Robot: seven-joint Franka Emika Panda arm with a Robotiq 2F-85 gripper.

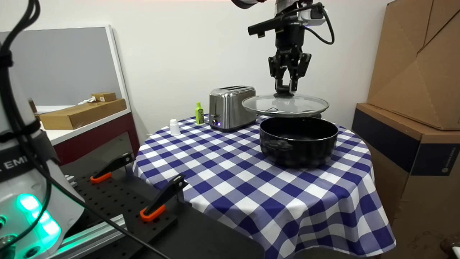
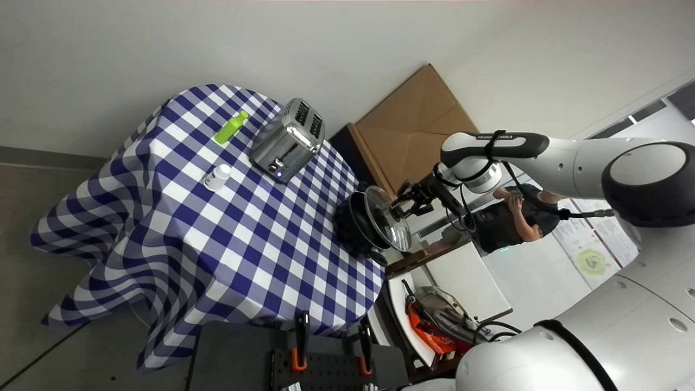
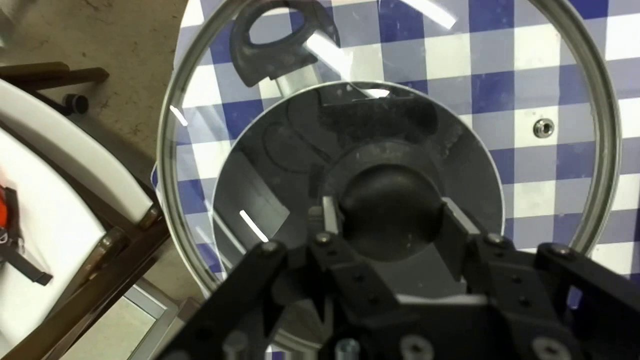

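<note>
My gripper (image 1: 286, 86) is shut on the black knob (image 3: 391, 210) of a round glass lid (image 1: 258, 105). Held level, the lid hangs just above the black pot (image 1: 297, 151) and a little toward its left side in exterior view 1. A gap shows between the lid's rim and the pot's front edge. From the wrist, the pot's dark interior and one looped handle (image 3: 243, 57) show through the glass, with the pot off to the left of the lid's middle. The fingers (image 3: 331, 216) stand on either side of the knob.
Left of the pot, a steel toaster (image 1: 233, 108), a green bottle (image 1: 199, 113) and a white bottle (image 1: 174, 127) stand on the checked tablecloth (image 1: 224, 187). Cardboard boxes (image 1: 414, 69) rise at the right. The cloth's front middle is clear.
</note>
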